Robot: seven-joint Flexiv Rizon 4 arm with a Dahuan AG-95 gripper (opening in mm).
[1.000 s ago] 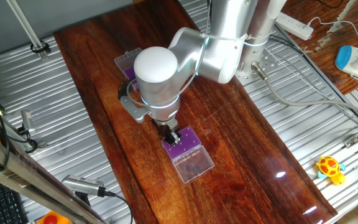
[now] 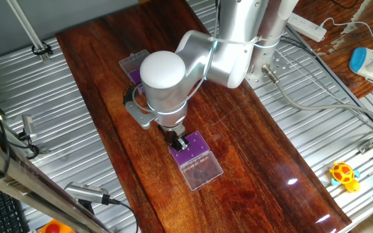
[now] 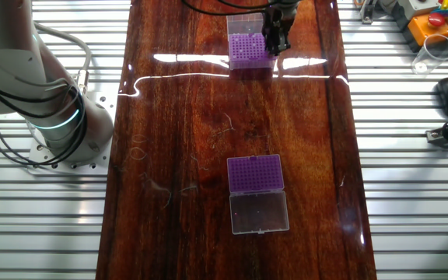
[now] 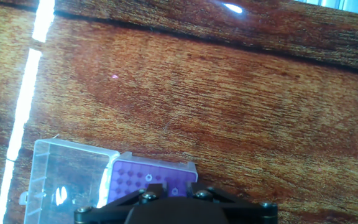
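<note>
A purple tip rack (image 2: 198,145) sits in a box with its clear lid (image 2: 201,172) folded open on the wood table. My gripper (image 2: 182,144) points down at this rack, over its left part in exterior view 1. Exterior view 2 has the dark gripper (image 3: 277,47) at the right side of the rack (image 3: 247,50). In the wrist view the fingertips overlap the near part of the purple rack (image 4: 132,180), with purple showing between them. Whether they touch or grip anything small is hidden. A second open box has a purple rack (image 3: 255,173) and clear lid (image 3: 260,213).
Most of the wood board (image 3: 177,233) around the two boxes is bare. A clear cup (image 3: 432,54) stands off the board on the metal slats. A toy turtle (image 2: 343,173) and a camera-like device (image 2: 87,193) lie outside the board's edges.
Over the last second the arm and gripper have come down very slightly toward the rack. Both boxes have stayed put.
</note>
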